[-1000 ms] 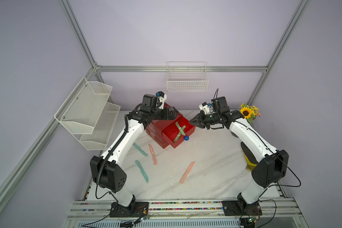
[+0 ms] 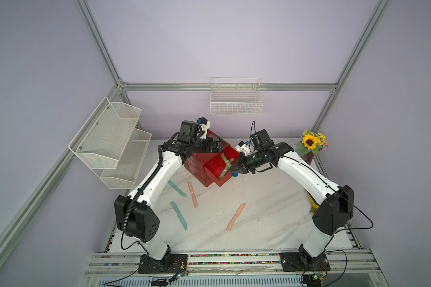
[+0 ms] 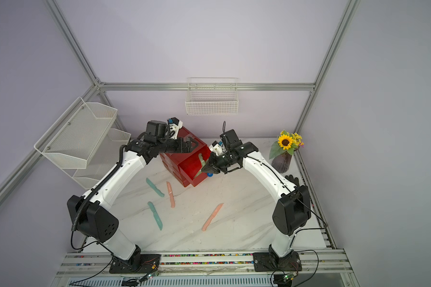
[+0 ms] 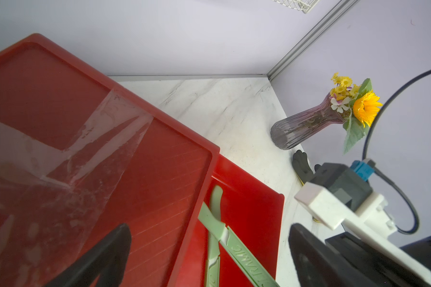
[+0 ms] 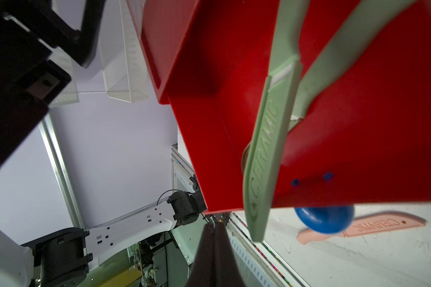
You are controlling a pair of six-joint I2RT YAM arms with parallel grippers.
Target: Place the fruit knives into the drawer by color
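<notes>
The red drawer box (image 2: 196,169) has its drawer pulled out, holding green knives, one lying crossed over another; in the right wrist view the top one (image 5: 268,153) reaches over the drawer's front. My left gripper (image 2: 214,145) stands open above the box's top. My right gripper is shut at the drawer's front by that knife's end, nothing visible between its fingers. Two teal knives (image 2: 179,215) and two pink knives (image 2: 236,216) lie apart on the table.
A vase of sunflowers (image 3: 282,160) stands at the back right, dark gloves near it. A blue knob (image 5: 324,219) is on the drawer's front. Mesh shelves (image 2: 107,138) hang on the left wall, a wire basket (image 2: 236,100) at the back. The table's front centre is fairly clear.
My right gripper has moved left and down to the drawer's front. The left gripper has barely moved. The knives on the table lie unchanged.
</notes>
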